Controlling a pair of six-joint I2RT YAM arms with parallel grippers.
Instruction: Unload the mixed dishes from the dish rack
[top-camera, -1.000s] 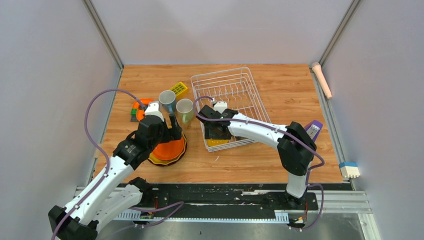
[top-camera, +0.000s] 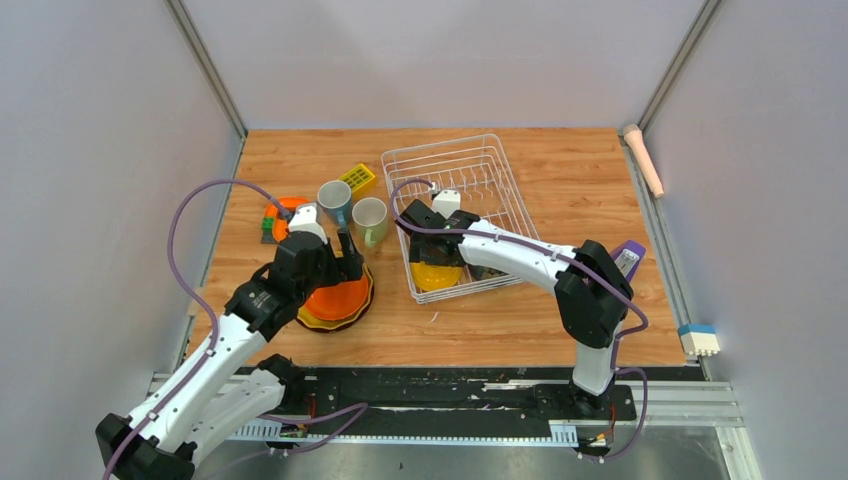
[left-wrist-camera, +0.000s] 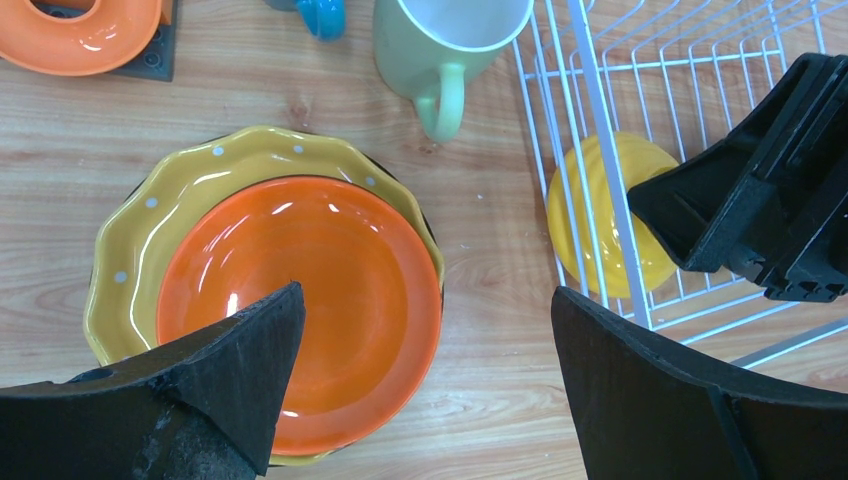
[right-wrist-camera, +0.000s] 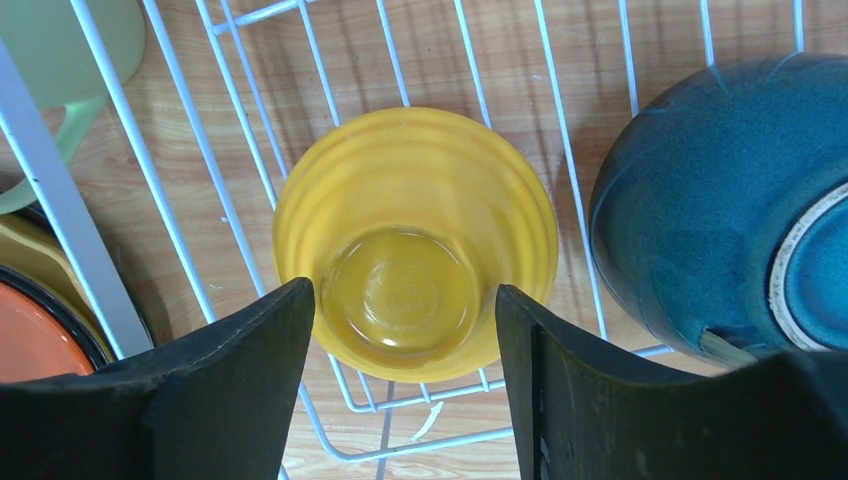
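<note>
The white wire dish rack (top-camera: 512, 200) holds a yellow bowl (right-wrist-camera: 400, 290) in its near-left corner, and a dark blue bowl (right-wrist-camera: 700, 220) lies tipped beside it. My right gripper is over the yellow bowl, its fingers part open, one finger toward each side of the bowl; whether they touch it cannot be told. Stacked on the table left of the rack are an orange plate (left-wrist-camera: 310, 300) and a wavy-edged yellow plate (left-wrist-camera: 125, 280). Above this stack my left gripper stands open and empty.
Behind the plates stand a green mug (top-camera: 370, 217) and a blue-grey mug (top-camera: 335, 197). An orange ring-shaped piece (left-wrist-camera: 85, 55) and a yellow block (top-camera: 358, 178) lie nearby. The table right of the rack is bare except for a purple object near the right arm.
My right gripper has shifted slightly over the rack, and more of the yellow bowl shows from above. The left arm has stayed still.
</note>
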